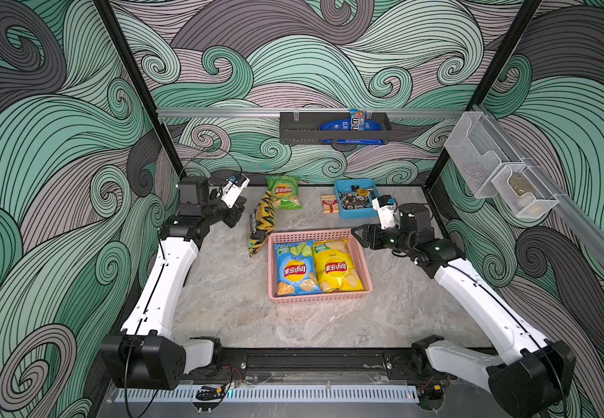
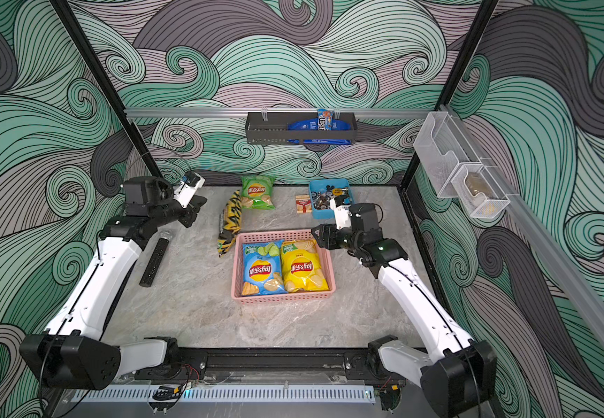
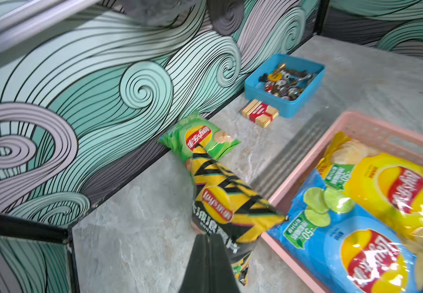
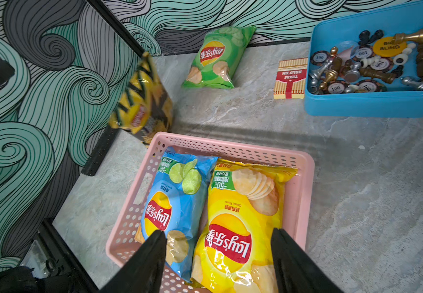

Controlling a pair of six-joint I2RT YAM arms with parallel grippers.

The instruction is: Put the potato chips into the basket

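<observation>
A black-and-yellow chip bag (image 1: 261, 224) stands on edge on the table, left of the pink basket (image 1: 319, 299). My left gripper is shut on nothing; the fingertips only overlap the bag in the left wrist view. In the right wrist view the same bag (image 4: 145, 100) looks blurred beyond the basket's far left corner. A blue chip bag (image 1: 295, 269) and a yellow chip bag (image 1: 336, 267) lie side by side in the basket. Over the basket's right side my right gripper stands open, empty. A green chip bag (image 1: 284, 191) lies at the back.
A blue bin (image 1: 357, 209) of small game pieces and a small red-and-cream box (image 1: 329, 203) stand at the back right. Above hangs a dark shelf (image 1: 335, 128); wire baskets (image 1: 497, 167) hang at right. The table's front is bare.
</observation>
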